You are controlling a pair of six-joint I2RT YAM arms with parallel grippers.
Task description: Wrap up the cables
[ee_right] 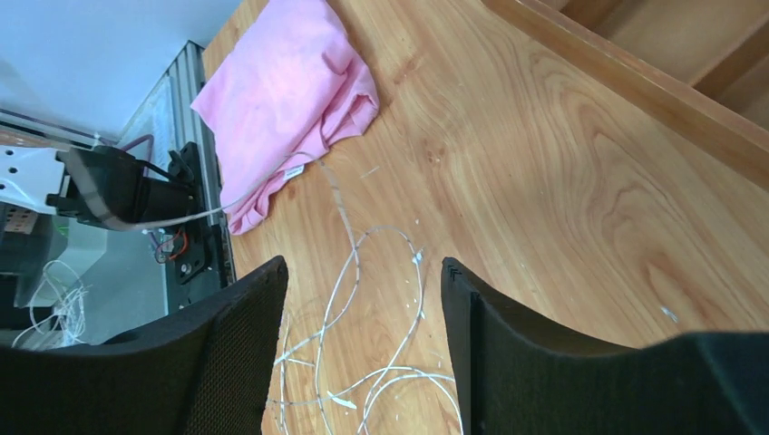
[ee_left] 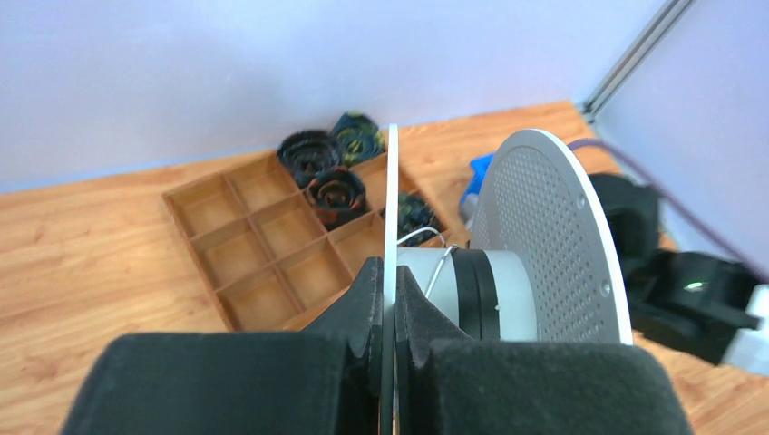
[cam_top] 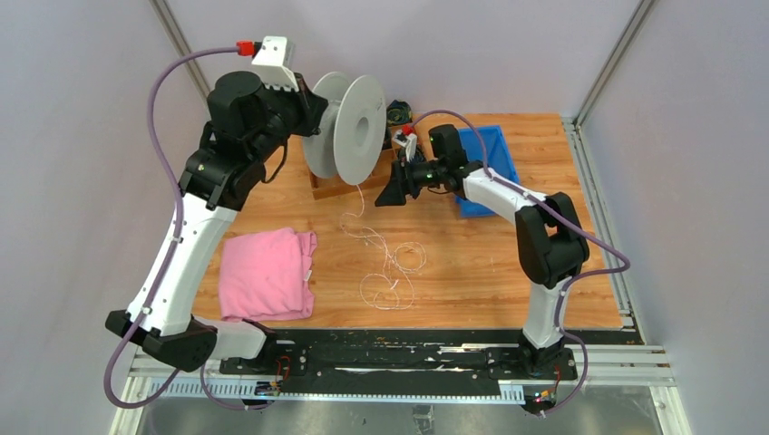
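A white spool (cam_top: 360,130) with two wide flanges is held up high at the upper middle of the top view. My left gripper is shut on the edge of its near flange (ee_left: 391,190), which looks edge-on in the left wrist view. Around the spool's core (ee_left: 512,294) runs a dark band, and a thin white strand lies by it. White cable (cam_top: 392,272) hangs down from the spool and spreads in loose loops on the table. Right of the spool and lower, my right gripper points down, open and empty, over the table near the cable.
A wooden compartment box (ee_left: 290,227) at the back holds several dark coiled cables (ee_left: 313,156) on its right side. The blue bin (cam_top: 490,154) stands back right, partly behind the right arm. A folded pink towel (cam_top: 267,274) lies front left. Front right table is bare.
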